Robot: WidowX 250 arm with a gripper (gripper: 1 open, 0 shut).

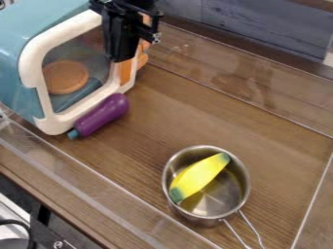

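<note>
My black gripper [123, 49] hangs at the top left, over the front of a light-blue toy oven [29, 49] with a white-framed opening. Its fingers are dark and close together, with nothing visible between them. An orange disc [65, 76] sits inside the oven. A purple toy eggplant [100, 115] lies just in front of the oven. A steel pot [194, 155] with a wire handle stands at the lower right, holding a yellow banana-like toy [200, 175].
The wooden counter [235, 112] is otherwise clear in the middle and right. A grey-blue wall [260, 24] runs along the back, and a dark cable shows at the lower left edge.
</note>
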